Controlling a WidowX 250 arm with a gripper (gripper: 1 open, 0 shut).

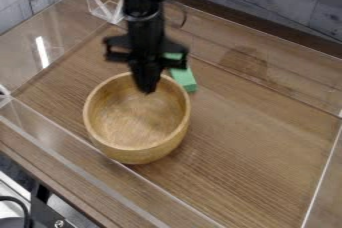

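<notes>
My gripper (146, 78) is low over the back half of a large round tan bowl (136, 137), blurred, with two dark finger assemblies hanging down. I see nothing held between them; it looks shut, though blur hides the detail. A green object (181, 76) lies on the wooden table just right of the gripper, behind the bowl's back right, partly hidden.
The wooden table (261, 132) has broad free room to the right and some at the left. White clutter (107, 4) is at the back left edge, and a dark cable runs at the bottom left corner.
</notes>
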